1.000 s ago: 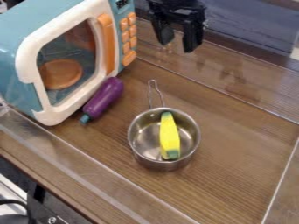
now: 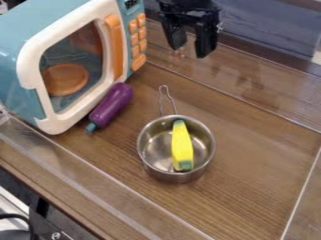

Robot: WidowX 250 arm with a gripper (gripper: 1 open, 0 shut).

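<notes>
My gripper (image 2: 193, 41) hangs at the top centre over the back of the wooden table, dark, with its fingers pointing down; whether it is open or shut is hard to make out. Below it, a steel pot (image 2: 158, 157) with a long wire handle holds a yellow object (image 2: 182, 143), apparently a toy banana or corn. A purple eggplant (image 2: 111, 105) lies left of the pot, beside a blue and white toy microwave (image 2: 30, 37) with orange controls and an orange disc inside.
The table (image 2: 251, 159) is clear to the right and behind the pot. A wall (image 2: 276, 33) runs along the back. The table's front edge is at the lower left.
</notes>
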